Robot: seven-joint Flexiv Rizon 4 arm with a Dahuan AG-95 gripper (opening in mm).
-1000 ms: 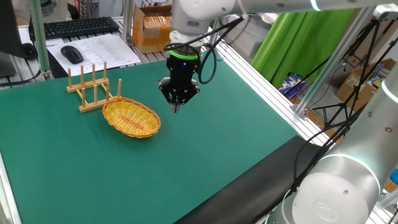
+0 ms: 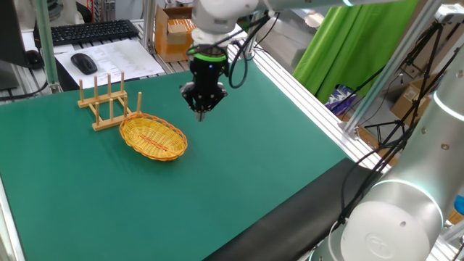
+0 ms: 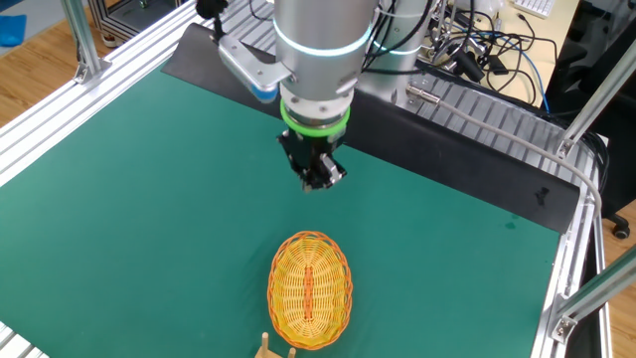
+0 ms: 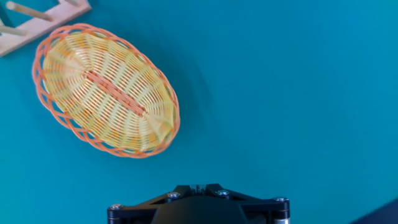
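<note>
An oval wicker basket, yellow with an orange braided rim, lies empty on the green table. Close against its far-left end in exterior view 1 stands a wooden rack with upright pegs. My gripper hangs above the table, to the basket's right in that view and apart from it. From the opposite side, the gripper is between the arm's base and the basket. In the wrist view its fingertips meet at the bottom edge, so the gripper looks shut, with nothing visible between the fingers.
Wide areas of the green table are bare. A black strip runs along the base side. Beyond the far edge are a mouse, a keyboard and a cardboard box. Metal posts stand at the table's borders.
In exterior view 1 my gripper has shifted slightly left and up, a little nearer the basket's side. The basket and rack have stayed put.
</note>
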